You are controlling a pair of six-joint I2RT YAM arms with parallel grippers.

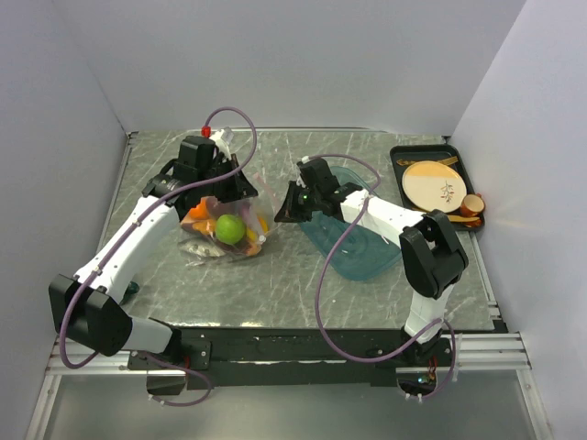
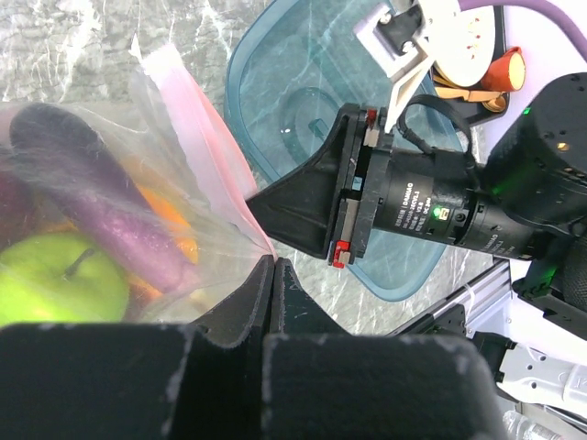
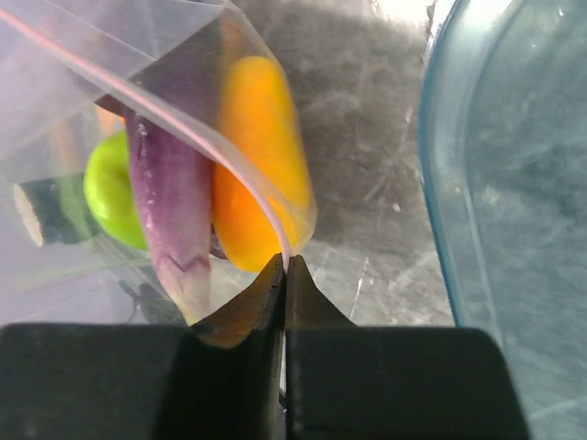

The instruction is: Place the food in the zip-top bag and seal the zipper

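Note:
A clear zip top bag (image 1: 197,246) with a pink zipper strip (image 2: 206,147) holds the food. Inside are a green apple (image 1: 229,229), a purple eggplant (image 2: 101,202), a yellow-orange item (image 3: 261,137) and a dark green cut piece (image 3: 57,209). The bag's mouth gapes between the strips in the right wrist view. My left gripper is shut on the bag at an end of the pink strip. From the right side, my right gripper is shut on the bag's rim, whose thin pink line runs into its fingertips.
An empty teal bin (image 1: 367,266) lies beneath the right arm. At the back right, a black tray (image 1: 400,165) carries a plate (image 1: 433,186) and an orange cup (image 1: 472,205). Table in front of the bag is clear.

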